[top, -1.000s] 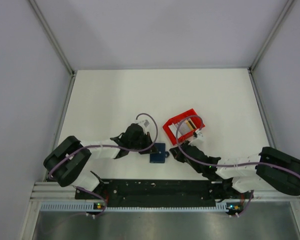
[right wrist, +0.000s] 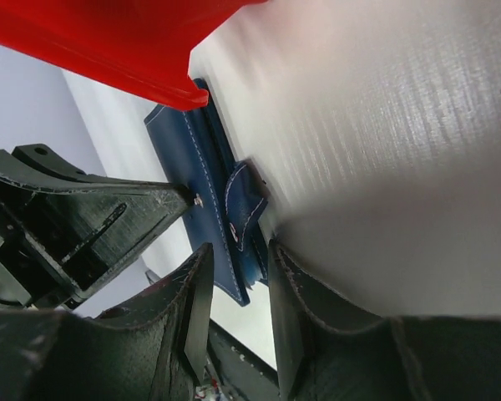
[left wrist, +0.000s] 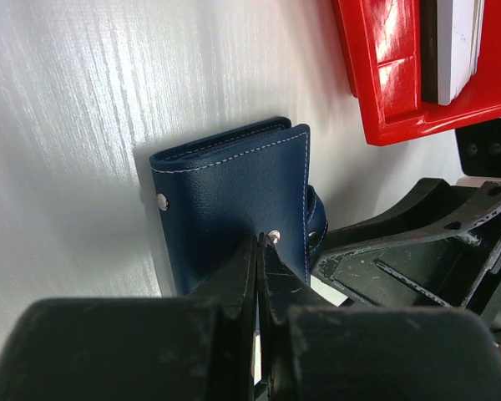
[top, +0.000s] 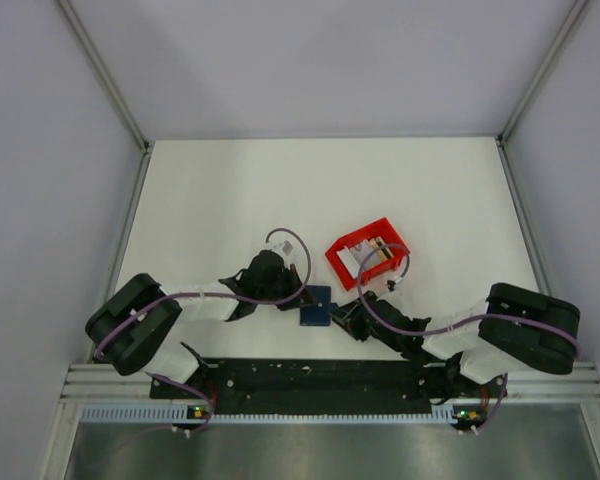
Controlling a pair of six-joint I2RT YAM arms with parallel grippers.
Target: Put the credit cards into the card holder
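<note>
A navy stitched leather card holder (left wrist: 225, 200) lies on the white table between both arms, a small snap tab on its side. My left gripper is shut over it, nothing visible between its fingers. My right gripper is open, low at the holder's tab edge (right wrist: 242, 209). In the top view the holder (top: 315, 315) is partly covered by the grippers. White cards (top: 355, 258) lie in a red tray (top: 385, 230).
The red tray (right wrist: 100, 42) stands just behind my right gripper, close to the holder. The table (top: 210, 190) is clear at the back and left.
My right gripper has shifted down and left toward the card holder's tab side, with the arm turning. The left arm has barely moved.
</note>
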